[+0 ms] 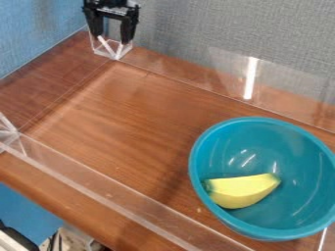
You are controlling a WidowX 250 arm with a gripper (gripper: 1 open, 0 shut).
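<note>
A teal bowl (pixel 262 147) takes up the right side of the wooden tray, with a yellow banana-like piece (pixel 242 191) lying inside it toward the lower left. My black gripper (pixel 110 29) is high at the top left, above the far left corner and well apart from the bowl. It is open, with nothing seen between its fingers; its upper part is cut off by the frame's edge.
Clear plastic walls and corner brackets (pixel 112 51) edge the wooden surface (pixel 112 127), whose middle and left are empty. Padded walls stand behind and at the left, grey and blue.
</note>
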